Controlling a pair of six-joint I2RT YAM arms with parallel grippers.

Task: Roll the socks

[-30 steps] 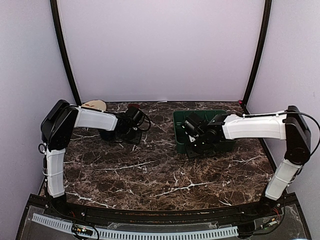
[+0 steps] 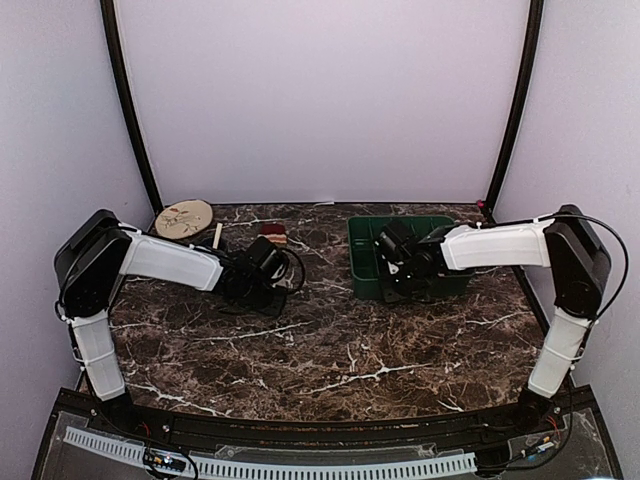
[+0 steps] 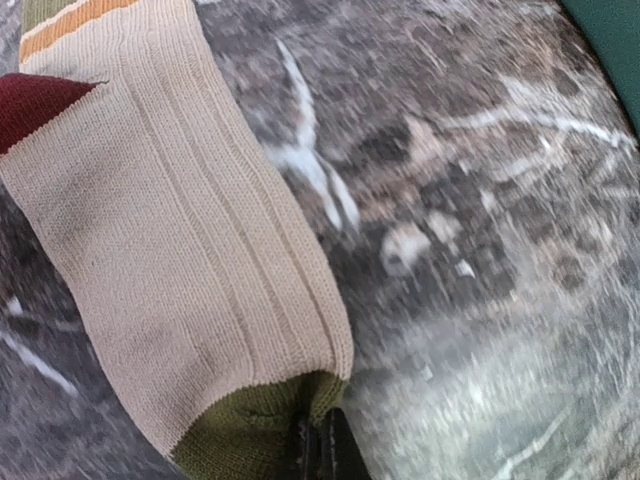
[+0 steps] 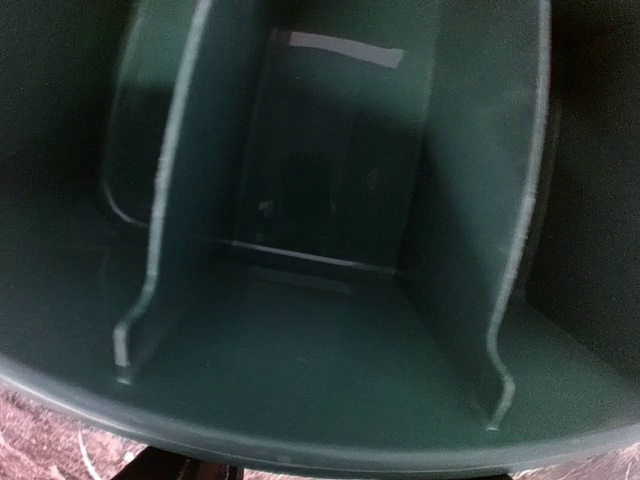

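Note:
A cream sock point(image 3: 190, 200) with a dark red heel, an olive toe and an orange stripe lies flat in the left wrist view. My left gripper is shut on its olive toe. In the top view part of the sock point(image 2: 273, 238) shows beyond the left arm, the rest hidden behind it. At the near side of the green box point(image 2: 360, 291) is my right gripper point(image 2: 393, 297). The right wrist view shows only bits of its dark fingers point(image 4: 165, 468) below the box rim, set wide apart; the tips are hidden.
Dividers point(image 4: 165, 180) split the green box, and the compartment between them looks empty. A round cream disc point(image 2: 184, 219) is at the back left, with a white stick-like item point(image 2: 217, 236) nearby. The front of the marble table point(image 2: 290, 370) is clear.
My left gripper has moved toward the table's front, and the sock has shifted along with it. The right gripper has moved slightly right and away from the front.

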